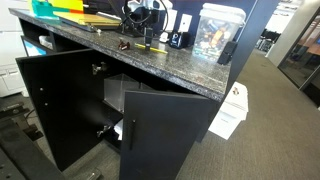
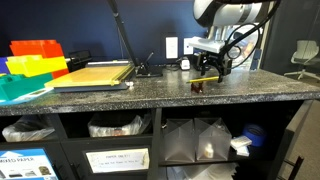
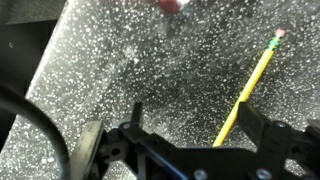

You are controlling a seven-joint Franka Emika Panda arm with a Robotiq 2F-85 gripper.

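A yellow pencil (image 3: 245, 95) with a pink eraser lies on the speckled dark countertop (image 3: 95, 85). In the wrist view its lower part shows between the fingers, just left of the right finger (image 3: 252, 122). My gripper is open, its fingers wide apart, with counter showing between the tips. Exterior view 1 has the gripper (image 1: 148, 40) low over the counter, right by the pencil (image 1: 157, 50). From exterior view 2, the gripper (image 2: 210, 72) appears just above or at the pencil (image 2: 205, 79); whether they touch is unclear.
A small dark red object (image 2: 196, 87) sits close to the pencil. A clear tub (image 1: 217, 33) with mixed contents stands at the counter's right end. Colored blocks (image 2: 35, 60) and a yellow-topped board (image 2: 92, 76) occupy the left. Below, the cabinet doors (image 1: 155, 135) hang open.
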